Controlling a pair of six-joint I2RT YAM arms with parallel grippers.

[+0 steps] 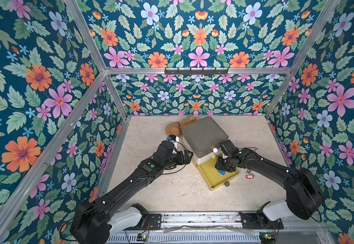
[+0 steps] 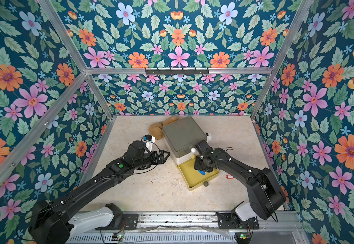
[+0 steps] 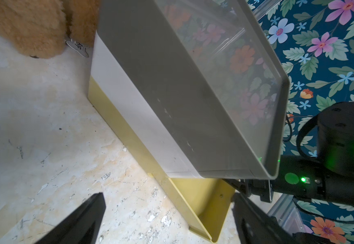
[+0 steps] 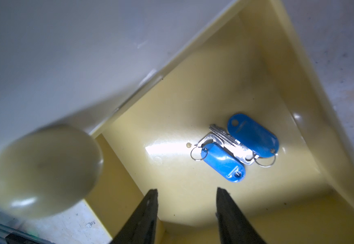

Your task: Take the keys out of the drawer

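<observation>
The drawer (image 1: 209,174) of the small grey-topped box (image 1: 205,136) is pulled out toward the front. Metal keys (image 4: 233,148) lie on its floor with two blue tags, one tag (image 4: 253,135) to the right and another (image 4: 223,161) lower left. My right gripper is over the drawer, open and empty, its fingertips framed just below the keys in the right wrist view. From above, the arm partly covers the keys, leaving some blue (image 1: 221,172) showing. Left of the box, my left gripper stands open with nothing between its fingers.
A round knob (image 4: 46,170) juts from the drawer side of the box. A red-tagged key (image 1: 249,176) lies on the table right of the drawer, and a small grey round thing (image 1: 227,183) near its front. A brown plush toy (image 3: 22,24) sits behind-left.
</observation>
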